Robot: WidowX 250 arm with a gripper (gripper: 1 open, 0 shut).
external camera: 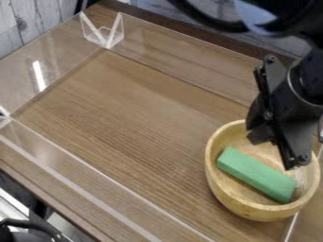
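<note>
A pale wooden bowl (225, 198) sits at the lower right of the table. A green rectangular block (256, 177) lies inside it. The black gripper (275, 138) hangs over the back part of the bowl, above and behind the block, and hides the bowl's rear right. Nothing shows held in it; it looks shut.
The wooden table (120, 123) is mostly clear at the middle and left. A clear plastic bracket (104, 33) stands at the back left. Dark cables lie off the near left edge.
</note>
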